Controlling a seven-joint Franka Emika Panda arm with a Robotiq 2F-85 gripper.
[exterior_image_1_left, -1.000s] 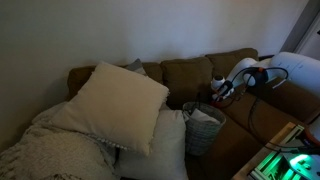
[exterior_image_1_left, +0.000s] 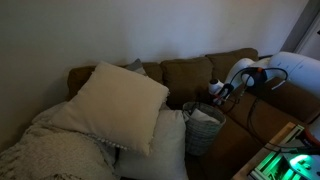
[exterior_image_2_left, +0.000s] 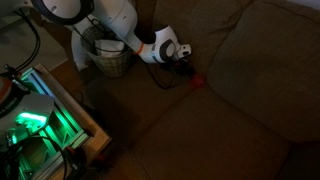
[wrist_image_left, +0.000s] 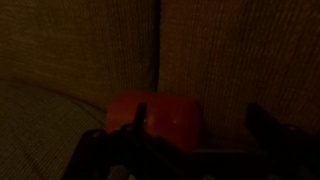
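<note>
A red object (wrist_image_left: 165, 115) shows in the dark wrist view, lying on the couch close to a seam in the backrest. My gripper is open, with its two dark fingers spread apart. The left fingertip overlaps the red object in that view, and the right one stands clear of it. Whether they touch is too dark to tell. In exterior view 2 the gripper (exterior_image_2_left: 184, 68) is low by the backrest, with the red object (exterior_image_2_left: 197, 79) just beside its tips.
A wicker basket (exterior_image_1_left: 203, 130) stands on the couch near the arm, with pale cloth in it. Big white pillows (exterior_image_1_left: 115, 105) and a blanket (exterior_image_1_left: 50, 150) fill the other end. The seat cushion (exterior_image_2_left: 210, 135) is bare in front. A wooden table edge (exterior_image_2_left: 98, 140) lies nearby.
My gripper has dropped slightly toward the seat in exterior view 1. The basket and pillows have stayed where they were.
</note>
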